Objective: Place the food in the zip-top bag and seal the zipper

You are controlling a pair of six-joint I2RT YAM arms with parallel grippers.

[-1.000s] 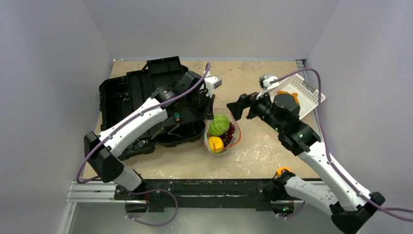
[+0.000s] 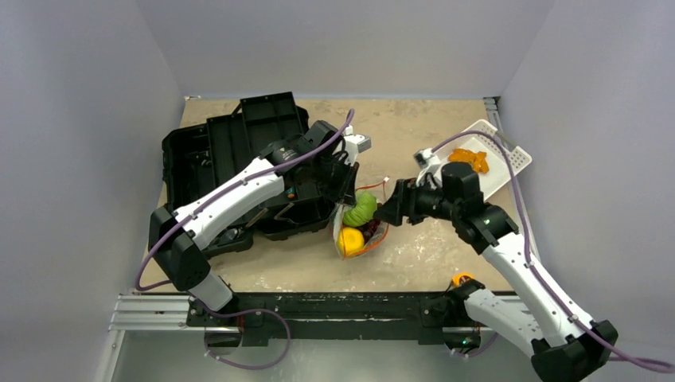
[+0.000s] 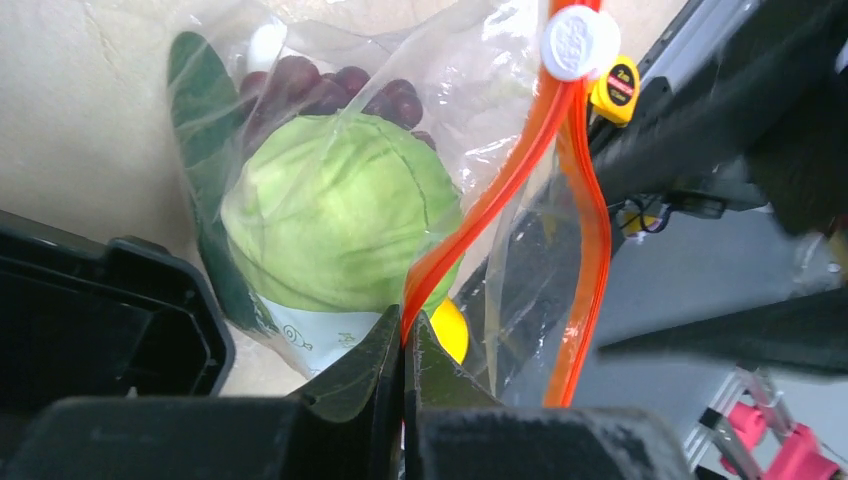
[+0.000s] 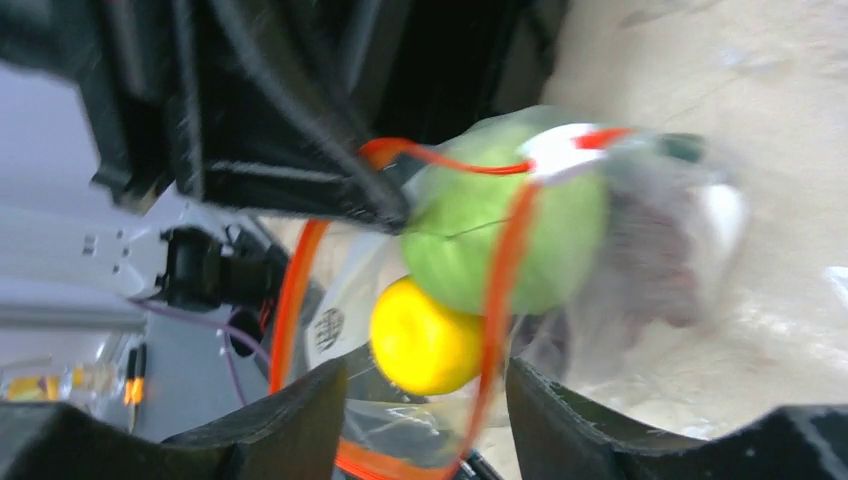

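Note:
A clear zip top bag [image 3: 480, 90] with an orange-edged mouth stands on the table. Inside are a green cabbage [image 2: 360, 208], a yellow fruit [image 2: 350, 241], dark red grapes [image 3: 325, 90] and a long dark green vegetable [image 3: 195, 110]. The left gripper is shut on the bag's orange edge, which runs down between its fingers. At the bag's right side is my right gripper, its fingers apart; one orange edge [image 4: 495, 290] passes through the gap between them in the right wrist view. The white slider [image 3: 580, 42] sits on the orange strip.
A black toolbox [image 2: 187, 163] lies open left of the bag. At the back right, a white basket [image 2: 497, 179] holds orange-brown food [image 2: 470, 160]. A yellow tape measure [image 2: 462, 278] lies near the front edge. Bare table lies behind the bag.
The right gripper has come down and toward the front, against the bag's right side. The bag's mouth looks narrower and its rim has shifted. The left gripper has moved slightly right.

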